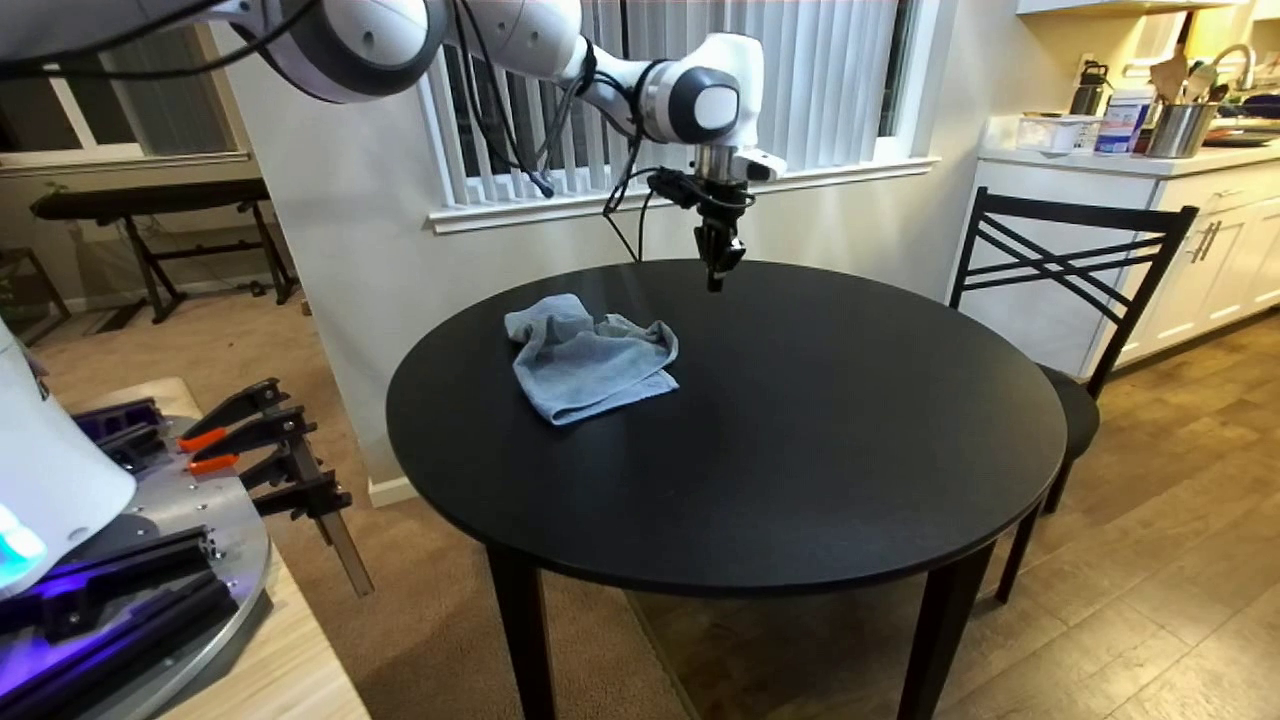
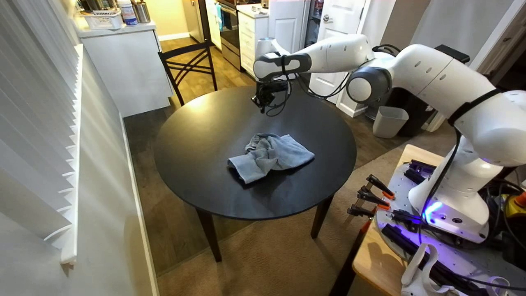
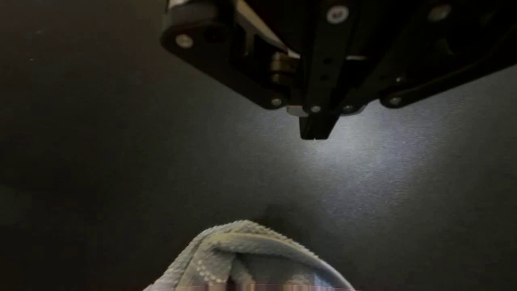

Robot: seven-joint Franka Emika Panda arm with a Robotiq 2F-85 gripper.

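A blue-grey towel (image 1: 596, 358) lies crumpled and partly folded on the round black table (image 1: 828, 444), left of its middle in exterior view 1. Above the tabletop, to the right of the towel there, hangs my gripper (image 1: 716, 286), pointing down and clear of the cloth. From the other side, exterior view 2 has the gripper (image 2: 262, 111) beyond the towel (image 2: 271, 157). In the wrist view the gripper's tips (image 3: 316, 138) meet, shut, with nothing showing between them. The towel's rounded folded edge (image 3: 247, 242) enters that view from the bottom.
A black chair (image 1: 1068, 282) stands at the table's side. Window blinds and a sill (image 1: 672, 192) run behind the table. Apart from the towel, the tabletop is bare. Several clamps (image 2: 370, 197) stick out from the robot's wooden stand.
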